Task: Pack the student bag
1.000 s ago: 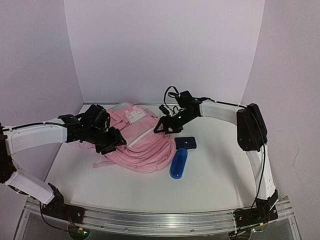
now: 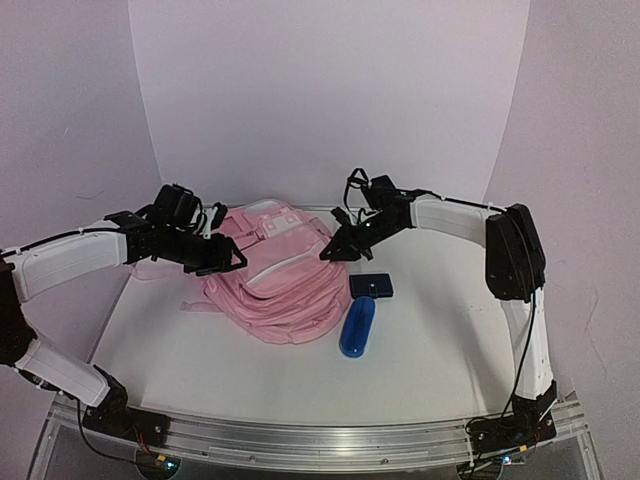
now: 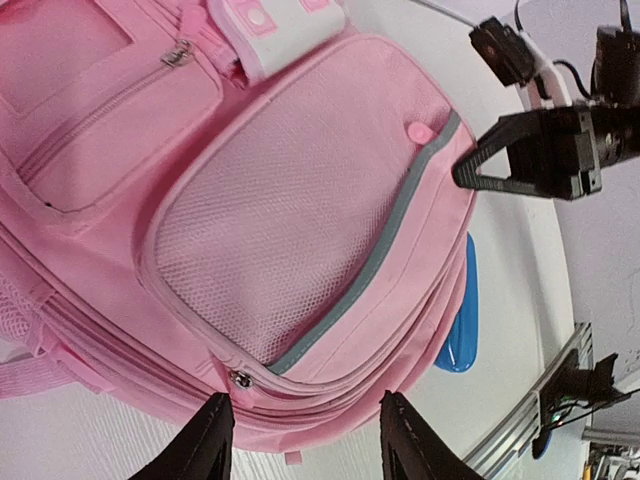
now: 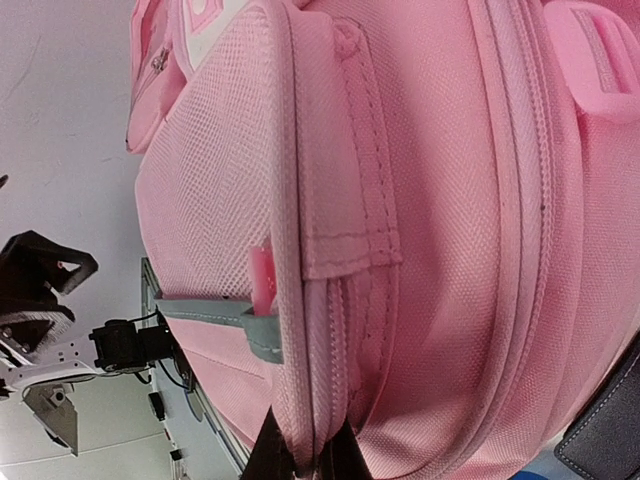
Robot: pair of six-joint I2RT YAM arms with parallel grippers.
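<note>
The pink student bag (image 2: 290,300) lies on the table, its front pocket (image 3: 270,210) with a grey strip facing up. My right gripper is shut on the pink edge (image 4: 290,220) at the pocket's right end, fabric running between its fingers. Over the bag's left part is my left gripper, its fingers (image 3: 215,440) wide apart with nothing between them. A blue case (image 2: 357,327) rests by the bag's right front side. Behind that case lies a flat black item (image 2: 371,286); its kind is hard to tell.
Bare white table (image 2: 440,340) spreads to the right and in front of the bag. A metal rail (image 2: 320,440) runs along the front edge. Pale walls close in the left, right and back. A bag strap (image 2: 200,307) sticks out to the left.
The right gripper has shifted a little right, and the bag's upper part has spread with it. My left gripper has moved back slightly. The blue case and black item stay put.
</note>
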